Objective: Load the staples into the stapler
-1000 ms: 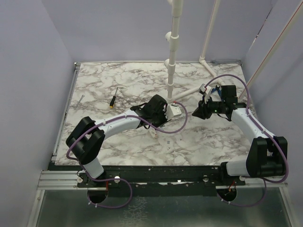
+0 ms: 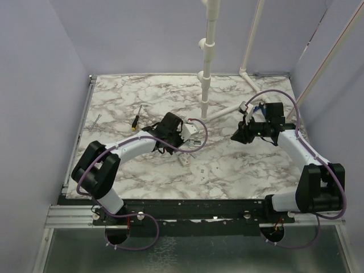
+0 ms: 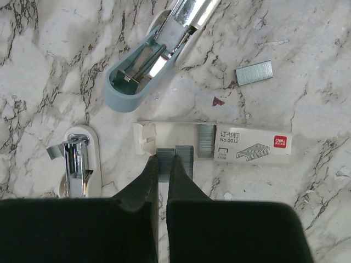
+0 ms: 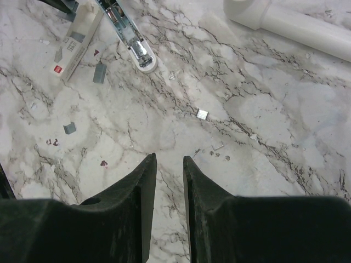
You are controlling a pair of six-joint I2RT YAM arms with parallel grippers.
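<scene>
In the left wrist view my left gripper is shut on small strips of staples, held above the open end of the staple box (image 3: 252, 145). An opened blue stapler (image 3: 126, 96) lies above the box, and a smaller white stapler (image 3: 93, 164) lies at the left. A loose staple strip (image 3: 254, 73) is right of the blue stapler. In the right wrist view my right gripper hangs over bare marble with its fingers part open, nothing between them.
A screwdriver (image 2: 135, 121) and a thin tool (image 2: 95, 122) lie at the left. White pipes (image 4: 301, 35) run along the back right. Small scraps are scattered on the table; the front right is mostly clear.
My left gripper has moved left in the top view, uncovering more of the staple box and nearby pieces. The right arm looks unchanged.
</scene>
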